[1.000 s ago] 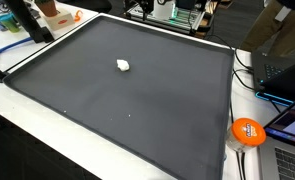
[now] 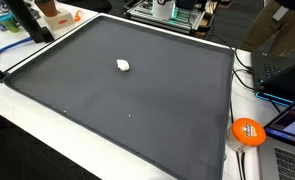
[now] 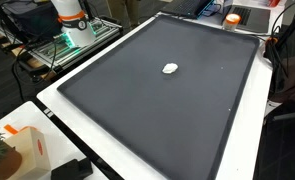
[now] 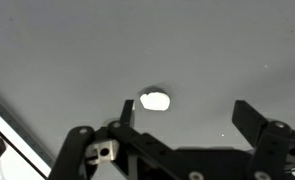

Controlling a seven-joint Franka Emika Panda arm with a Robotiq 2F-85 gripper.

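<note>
A small white lump (image 2: 122,65) rests on the dark grey mat (image 2: 177,100), toward its far left part in exterior view 1. In exterior view 2 the same white lump (image 3: 169,69) lies near the middle of the mat, with bare surface all round it. From above, the wrist view has the lump (image 4: 155,101) ahead of my gripper, nearer the left finger. The two black fingers (image 4: 249,122) stand wide apart with nothing held between them. Neither exterior view clearly shows the gripper.
An orange-lidded container (image 2: 248,132) stands beside the mat, close to a laptop (image 2: 287,158). A plant pot (image 3: 1,155) and other items sit at the near left corner in exterior view 2. Most of the mat is free.
Dark arm parts at the top edge of exterior view 1 have shifted slightly. The white lump has stayed where it was.
</note>
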